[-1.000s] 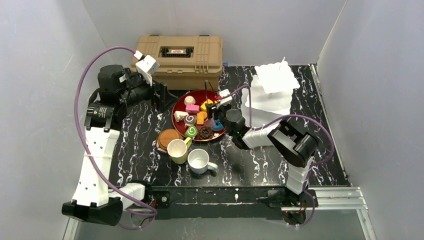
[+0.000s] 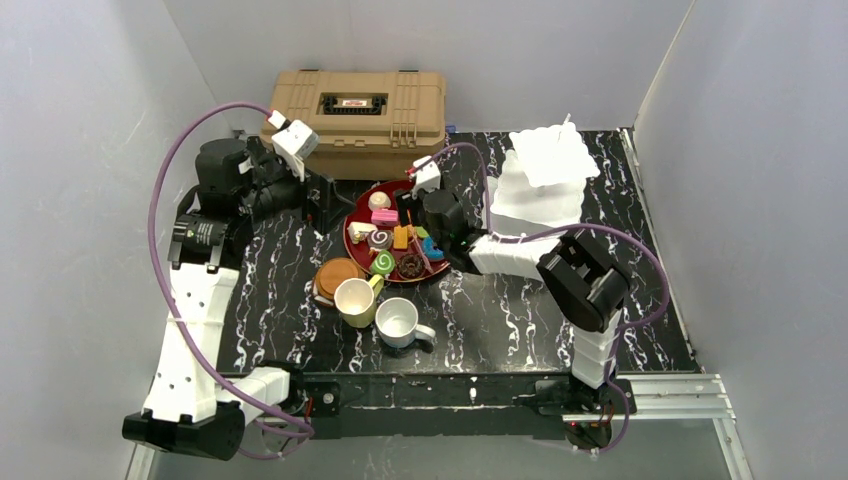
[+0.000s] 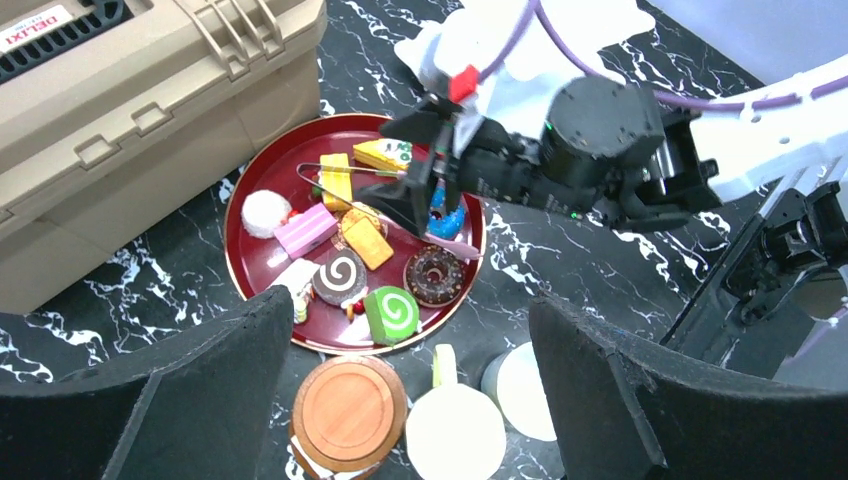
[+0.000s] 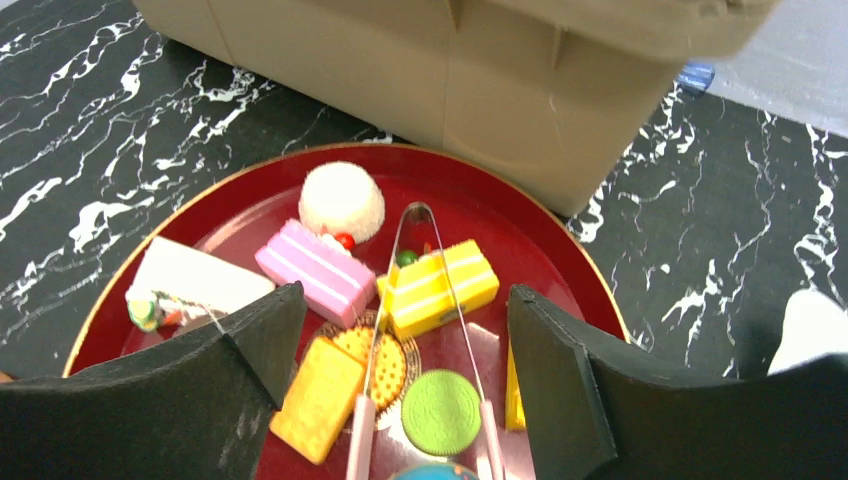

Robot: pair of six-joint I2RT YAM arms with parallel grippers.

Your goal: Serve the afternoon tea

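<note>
A red round tray (image 3: 245, 260) of toy pastries lies before the tan case. Across them rest metal tongs with pink handles (image 4: 361, 440), in the right wrist view beneath my right gripper (image 2: 408, 208), which stands open above the tray with nothing visibly between its fingers. My left gripper (image 2: 328, 205) is open above the table at the tray's left, holding nothing. Near the tray's front stand a yellow cup (image 2: 355, 305), a white cup (image 2: 398, 320) and wooden coasters (image 2: 339, 276).
The tan case (image 2: 355, 105) fills the back left. White crumpled cloths or paper (image 2: 545, 175) lie at the right. Bare marble table shows at the front right and left of the tray.
My right gripper has moved left and back over the tray; the tongs, earlier raised near it, now lie on the pastries. My left arm has shifted slightly down in the top view.
</note>
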